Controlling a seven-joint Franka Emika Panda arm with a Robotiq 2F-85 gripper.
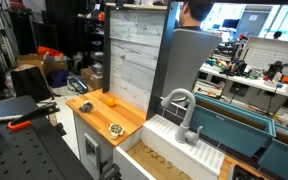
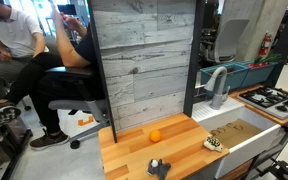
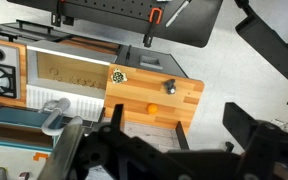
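Note:
My gripper hangs high over the wooden counter, its fingers spread wide at the bottom of the wrist view with nothing between them. Below it lies a small orange round object (image 3: 152, 108), near the white plank wall (image 2: 154, 80). A grey plush toy (image 3: 171, 86) sits close to the counter's end, and a pale patterned piece (image 3: 118, 76) lies near the sink side. The same orange object (image 1: 110, 100), grey item (image 1: 86, 106) and patterned piece (image 1: 116, 130) rest on the counter in exterior view 1. I cannot make out the gripper in the exterior views.
An open drawer (image 1: 149, 157) juts out in front of the white faucet (image 1: 188, 115). Beyond it is a stovetop (image 2: 269, 99). A black table (image 1: 29, 150) stands opposite. People sit behind the plank wall. Bare wood shows between the counter items.

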